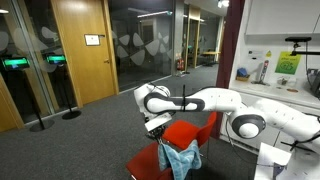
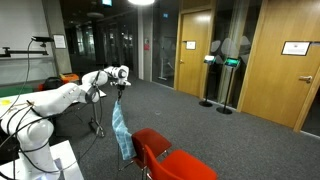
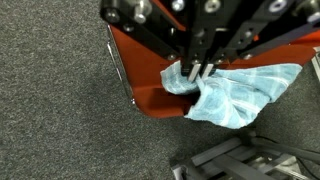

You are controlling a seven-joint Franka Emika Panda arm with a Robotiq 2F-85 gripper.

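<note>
A light blue cloth (image 1: 180,160) hangs from my gripper (image 1: 158,138), which is shut on it. Seen from the second exterior view, the cloth (image 2: 122,132) drops in a long narrow strip below the gripper (image 2: 118,98). In the wrist view the gripper pinches a bunched part of the cloth (image 3: 238,96), while the rest spreads out to the right. Red chair surfaces (image 3: 160,98) lie behind and below the cloth there. Whether the cloth touches a chair cannot be told.
Red chairs (image 2: 185,165) stand close beside the hanging cloth. A dark metal frame (image 3: 225,160) shows low in the wrist view. Grey carpet (image 1: 70,150) lies open to the left, and a white counter (image 1: 280,92) is at the right.
</note>
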